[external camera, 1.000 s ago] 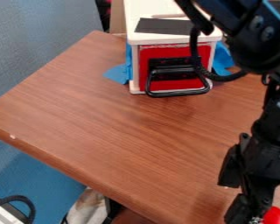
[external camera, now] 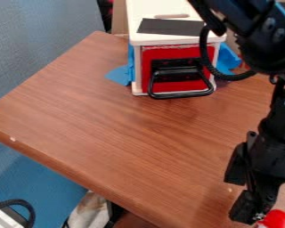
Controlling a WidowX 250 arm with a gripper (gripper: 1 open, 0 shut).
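My black gripper [external camera: 245, 187] hangs at the right edge of the view, pointing down over the front right of the wooden table. At its tip, low in the right corner, a red object [external camera: 278, 220] is partly visible, cut off by the frame. Whether the fingers are open or shut on anything cannot be made out.
A white and red box [external camera: 152, 55] with a black handle stands at the back of the table [external camera: 97, 134] on blue pieces. A cable loops from my arm beside it. The left and middle of the table are clear.
The arm has shifted slightly: compared with about a second ago, it sits a little further right, and its upper part and cable have moved right.
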